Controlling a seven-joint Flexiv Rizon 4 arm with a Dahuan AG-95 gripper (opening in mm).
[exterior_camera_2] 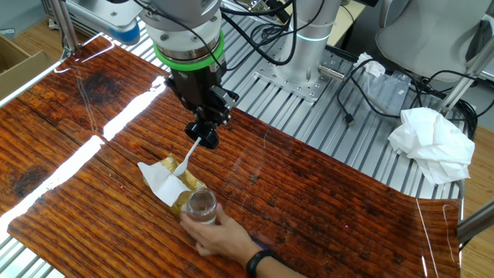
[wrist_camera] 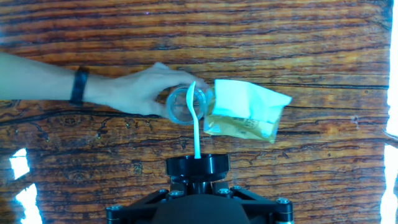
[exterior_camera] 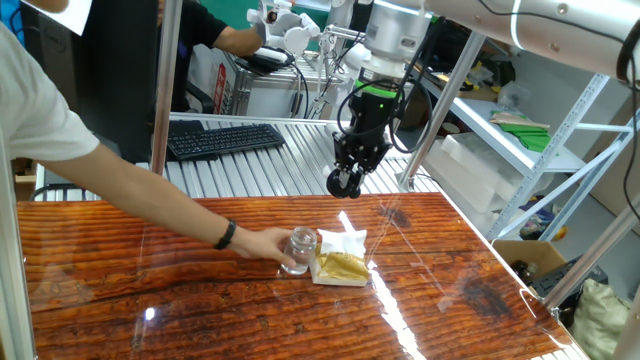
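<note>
My gripper hangs above the wooden table, shut on the end of a white plastic spoon (wrist_camera: 196,130). In exterior view 2 the spoon (exterior_camera_2: 187,158) slants down from the fingers, its bowl overlapping the tissue pack in the picture. A person's hand (exterior_camera: 262,245) grips a clear glass jar (exterior_camera: 299,250) that stands right beside a gold tissue pack (exterior_camera: 342,268) with a white tissue sticking out. From the wrist camera, the spoon's bowl covers part of the jar (wrist_camera: 176,112). Exterior view 1 hardly shows the spoon.
The person's arm (exterior_camera: 140,195) reaches across the table from the left. Bare wood (exterior_camera: 180,310) lies in front and to the sides. Behind the table are a keyboard (exterior_camera: 225,141) and a metal slatted surface. A crumpled white bag (exterior_camera_2: 432,143) lies near the robot's base.
</note>
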